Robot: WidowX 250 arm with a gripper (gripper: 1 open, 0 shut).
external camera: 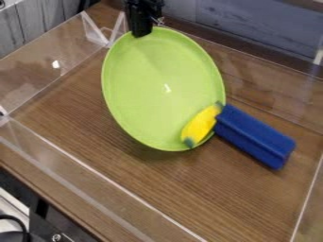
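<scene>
A large green plate (158, 85) is tilted, raised at its far end, where my gripper (142, 26) is shut on the rim. A yellow banana (199, 125) is at the plate's lower right edge. A blue block (252, 137) lies on the wooden floor just right of the plate, beside the banana.
Clear plastic walls (38, 71) border the wooden surface (113, 189) at left and front. A grey back wall (252, 28) stands behind. The front floor is clear.
</scene>
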